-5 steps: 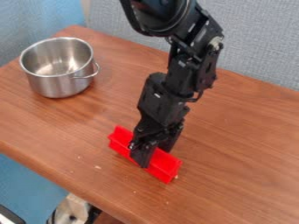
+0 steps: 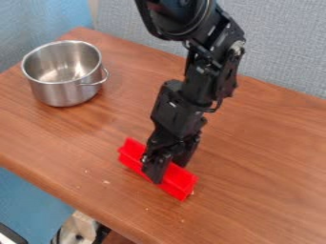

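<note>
A long red block [image 2: 176, 185] lies on the wooden table near its front-left edge, angled from upper left to lower right. My black gripper [image 2: 158, 167] is down over its middle, shut on it, hiding part of the block; the fingertips are hard to make out. A steel pot [image 2: 57, 88] with side handles stands on the table at the upper left, apart from the block and the gripper.
The wooden table [image 2: 268, 162] is bare to the right and around the block. Its front-left edge runs close below the block. Walls stand behind the table at the back and left.
</note>
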